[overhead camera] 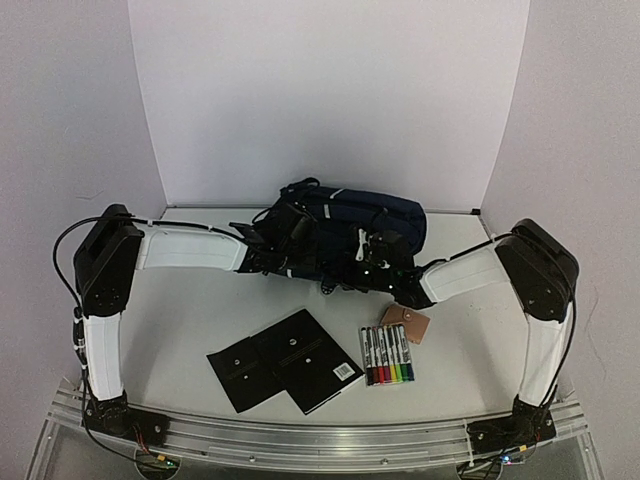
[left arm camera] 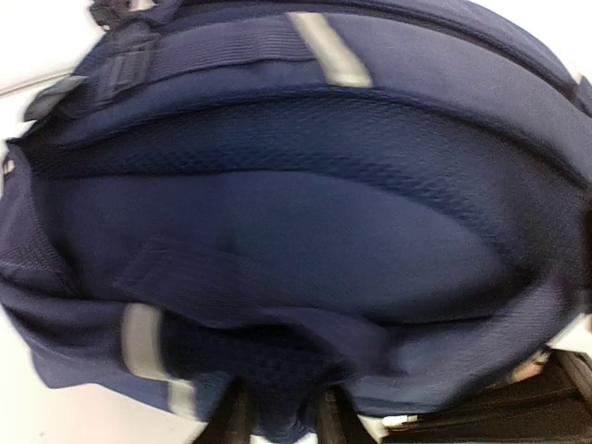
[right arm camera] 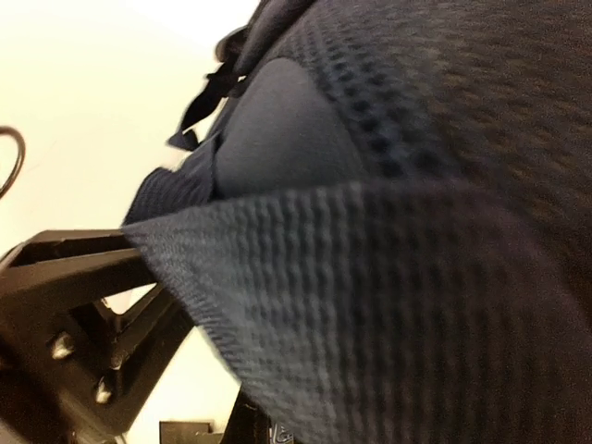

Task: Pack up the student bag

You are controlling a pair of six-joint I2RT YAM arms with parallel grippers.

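Note:
The navy student bag [overhead camera: 375,206] lies at the back of the table, with both arms reaching to its front side. In the left wrist view, its padded straps and mesh [left arm camera: 305,139] fill most of the picture. My left gripper holds the bag's lower edge, blurred fingertips apart and dark blue fabric between them. On the right, a ribbed flap of bag fabric [right arm camera: 342,296] covers much of the view. My left gripper is at that flap's edge; the fingers of my right gripper are mostly hidden.
A black folder or notebook pair [overhead camera: 285,360] lies at the front middle. Beside it is a clear pack of colored markers [overhead camera: 387,355], with a brown wallet-like item [overhead camera: 405,322] just behind. Open table remains at the far left and right.

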